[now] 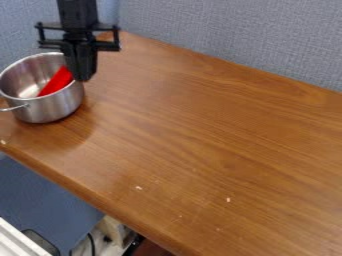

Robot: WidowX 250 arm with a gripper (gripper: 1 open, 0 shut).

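Observation:
A steel pot [40, 105] with side handles stands at the left edge of the wooden table. A red object [56, 82] lies inside it. My black gripper [83, 72] hangs over the pot's right rim, just right of the red object, pointing down. It looks shut, with nothing visible between its fingers.
The wooden table [214, 150] is clear to the right of the pot. A grey padded wall [241, 40] runs behind it. Beyond the front left edge are a blue surface and some cables.

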